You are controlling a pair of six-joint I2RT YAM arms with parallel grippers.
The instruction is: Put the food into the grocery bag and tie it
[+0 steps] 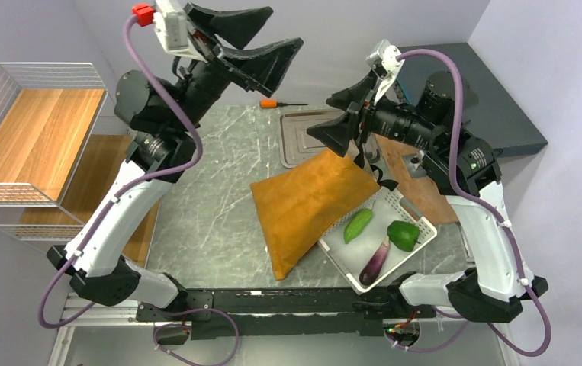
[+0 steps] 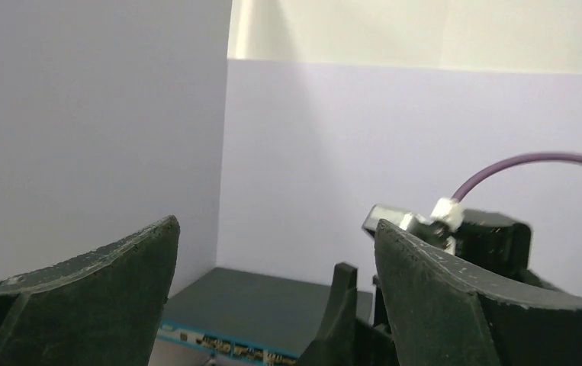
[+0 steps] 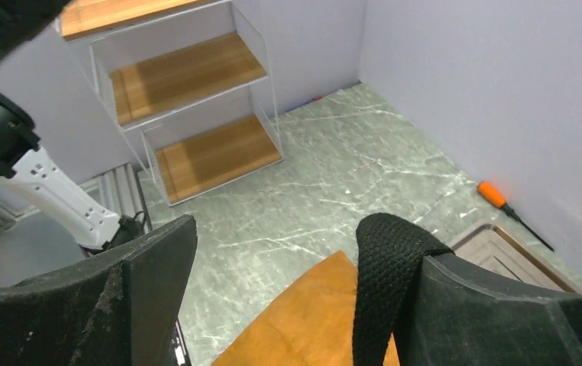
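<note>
The orange grocery bag [image 1: 307, 206] lies slanted on the counter, its mouth folded under my right gripper [image 1: 319, 116]. That gripper is open, with a black strap [image 3: 385, 282] draped over one of its fingers. Raised at the back of the top view, my left gripper [image 1: 287, 27] stands open and empty, clear of the bag. A long green pepper [image 1: 358, 226], a green bell pepper [image 1: 403, 235] and an eggplant [image 1: 375, 261] rest in the white basket [image 1: 346, 273]. Whatever is inside the bag is hidden.
A metal tray [image 1: 294, 137] and an orange screwdriver [image 1: 269, 103] lie at the back. Right of the bag are a wooden board [image 1: 425, 194] and a dark box [image 1: 493, 114]. A wire shelf [image 1: 36, 145] stands at left. Counter [image 1: 204, 206] left of the bag is clear.
</note>
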